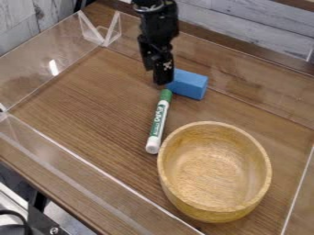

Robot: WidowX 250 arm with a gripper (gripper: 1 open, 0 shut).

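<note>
My black gripper (160,66) hangs open at the upper middle, its fingers pointing down just left of and slightly above a blue block (190,85). Below the block lies a white marker with a green cap (159,121) and lettering, lengthwise toward the front. A large yellow oval bowl (212,200) stands at the lower right, empty.
A wooden table (80,110) has white walls along the back and a clear panel at the left. The left half of the table is clear. A black cable lies at the lower left corner.
</note>
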